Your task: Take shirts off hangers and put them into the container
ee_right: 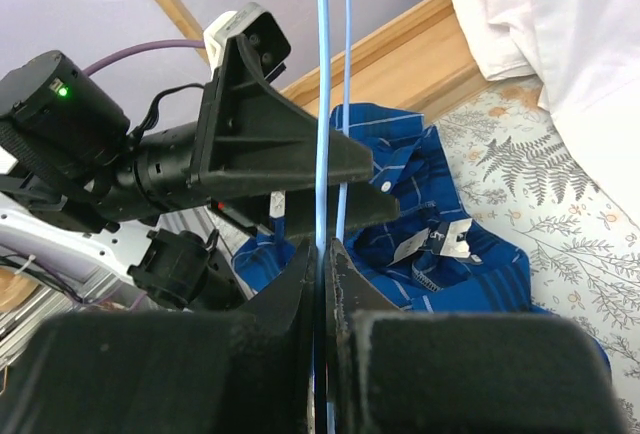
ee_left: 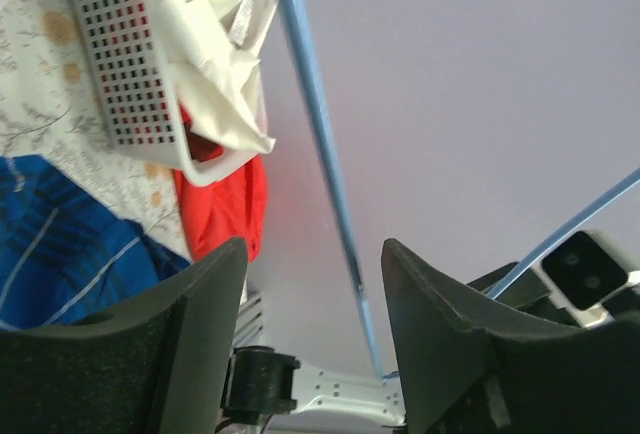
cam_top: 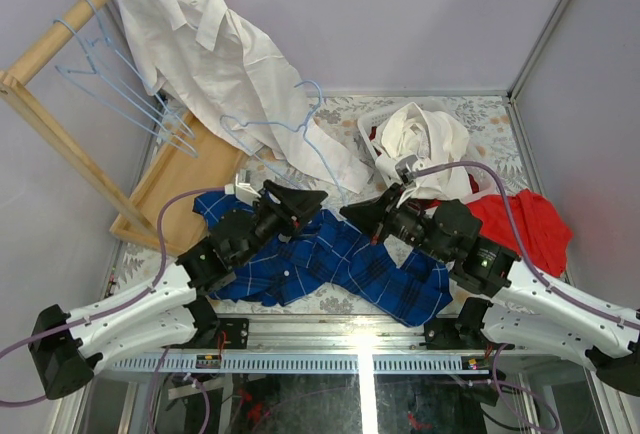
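A bare light-blue hanger (cam_top: 275,124) is held up over the table, its hook upward. My right gripper (cam_top: 345,214) is shut on its lower wire, and in the right wrist view the hanger wire (ee_right: 322,104) runs straight into the closed fingertips (ee_right: 345,279). My left gripper is partly open, with the hanger wire (ee_left: 330,164) passing across the gap between its fingers; contact cannot be told. Beneath both grippers the blue plaid shirt (cam_top: 370,274) lies crumpled on the table, off any hanger. A white shirt (cam_top: 240,64) hangs from the wooden rack.
The wooden rack (cam_top: 75,159) at left carries empty blue hangers (cam_top: 110,79). At the back right stands a white basket (cam_top: 375,119) with white cloth (cam_top: 425,144) in it. Red cloth (cam_top: 525,229) lies beside it. Patterned table shows between rack and basket.
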